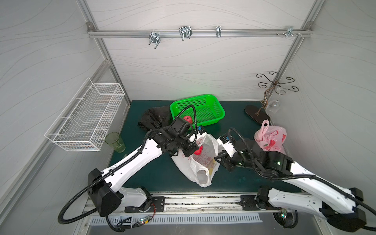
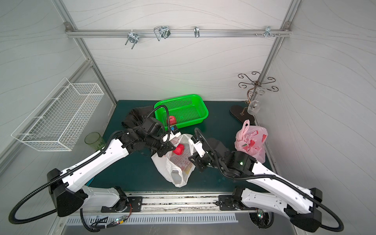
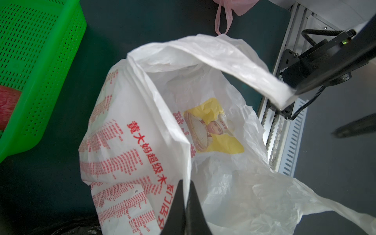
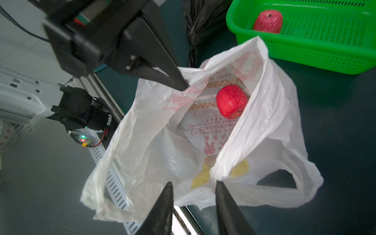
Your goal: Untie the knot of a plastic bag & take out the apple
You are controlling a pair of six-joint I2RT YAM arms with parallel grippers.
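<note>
A white plastic bag [image 2: 166, 166] stands open at the front middle, with a red apple [image 4: 231, 99] inside it. My left gripper is shut on the bag's edge at the left side of the opening. My right gripper is at the right side of the bag, its fingertips somewhat apart; they are blurred against white plastic, so whether it pinches the rim is hard to see in the views, though plastic lies right at them.
A green basket [image 1: 207, 109] with another red fruit [image 4: 268, 20] stands behind the bag. A black bag [image 1: 150, 117] is back left, a glass [image 1: 114, 141] left. A pink bag [image 1: 270, 137] and metal stand [image 1: 256, 113] are at right.
</note>
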